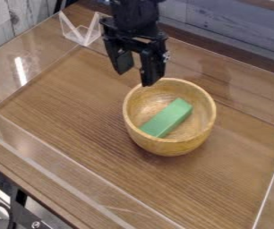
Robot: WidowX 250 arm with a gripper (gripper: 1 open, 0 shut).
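A dark robot arm with its gripper (134, 64) hangs over the back middle of the wooden table, its fingers apart with nothing visible between them. Just below and to the right of it sits a tan round bowl (192, 141). A green oblong block (167, 119) lies inside the bowl, tilted diagonally. The gripper is above and behind the bowl, clear of the block.
The wooden table (68, 134) is bare around the bowl, with free room left, right and in front. A dark grey plank wall runs along the back. Clear plastic pieces sit at the top left and left edge, and a black cable lies at the bottom left.
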